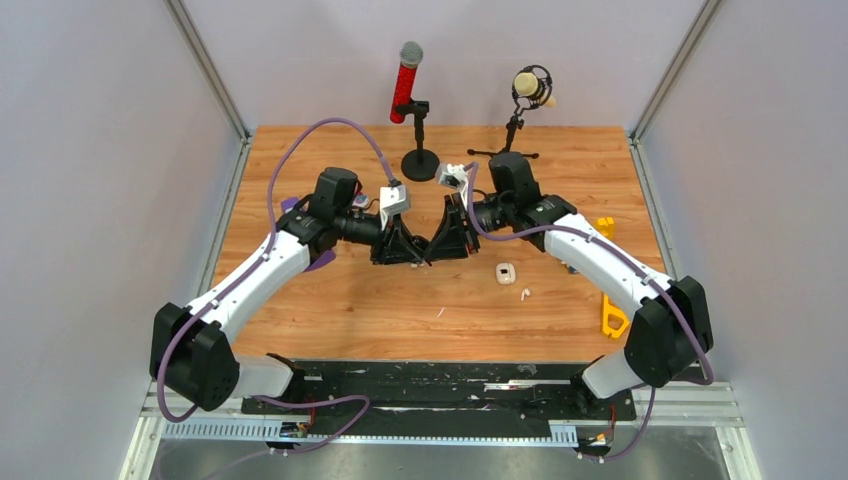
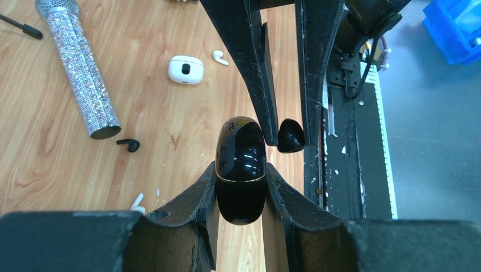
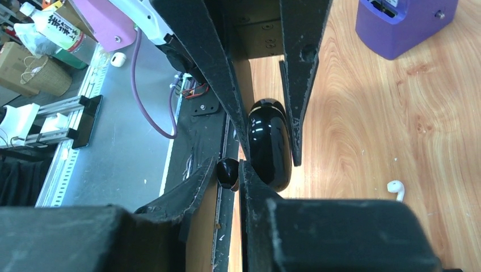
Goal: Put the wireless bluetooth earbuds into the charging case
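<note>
My left gripper is shut on a glossy black charging case [image 2: 240, 148], an egg-like shape with a thin gold line round it. The case looks closed from here. A small rounded black piece [image 2: 291, 136], apparently an earbud, is pinched in my right gripper, which is shut on it. In the right wrist view this earbud [image 3: 228, 173] sits just left of the case [image 3: 269, 144]; whether they touch I cannot tell. The top view has both grippers meeting above the table's middle. Another black earbud [image 2: 130, 144] lies on the wood.
A white case [image 1: 505, 273] and a white earbud [image 1: 525, 294] lie right of centre. A glittery silver microphone [image 2: 82, 71] shows in the left wrist view. Behind the arms stands a red microphone [image 1: 404, 85]. The front of the table is mostly clear.
</note>
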